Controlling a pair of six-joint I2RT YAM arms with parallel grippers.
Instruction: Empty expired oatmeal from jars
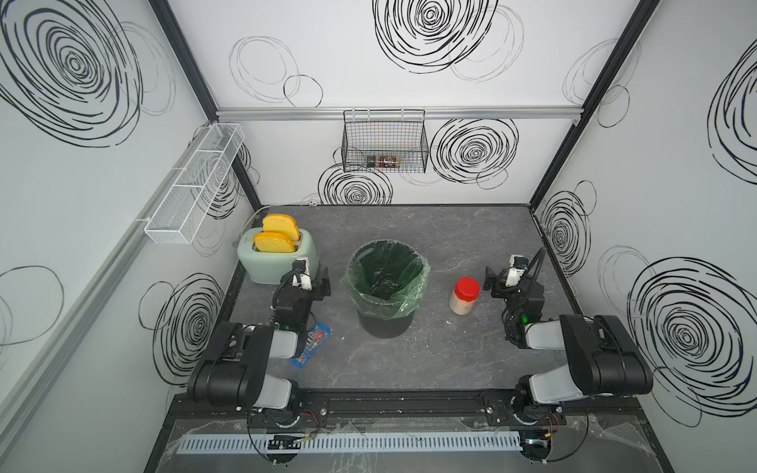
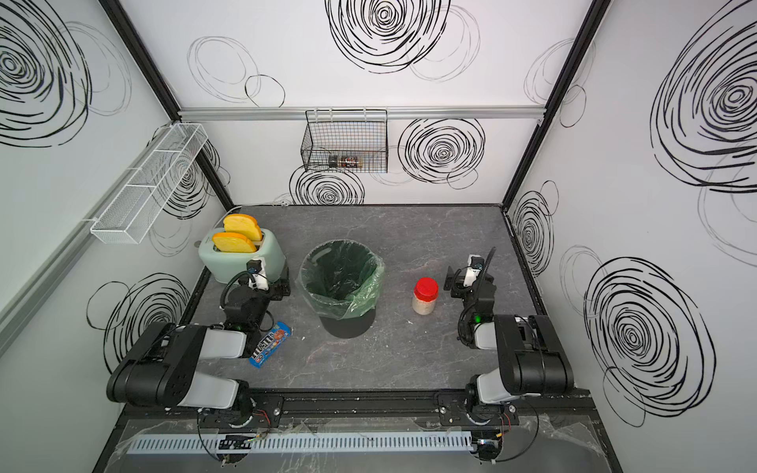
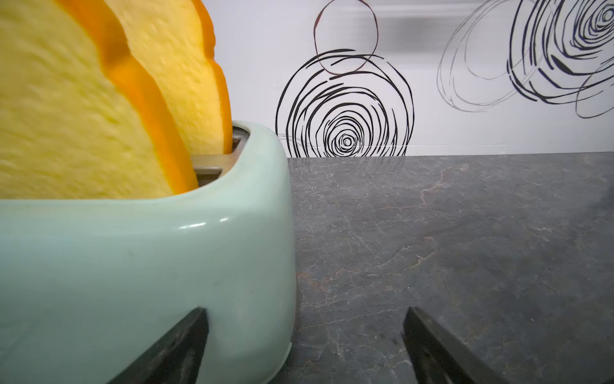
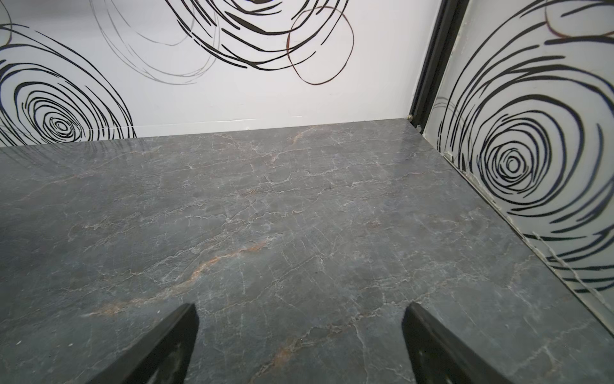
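A jar with a red lid (image 1: 466,289) and pale contents stands upright on the table, right of the bin. The dark bin (image 1: 386,324), lined with a green bag, stands mid-table; a dark crumple of the liner shows inside. To the right of the jar, my right gripper is open over bare tabletop, apart from the jar. My left gripper is open as well, in front of the toaster's right corner, with nothing between its fingers. Neither wrist view shows the jar or the bin.
A mint-green toaster (image 1: 272,266) with two yellow bread slices (image 1: 273,242) stands at the left. In front of it a blue packet (image 2: 270,343) lies partly hidden by the left arm. A black wire basket (image 1: 385,146) hangs on the back wall. The back right of the table is clear.
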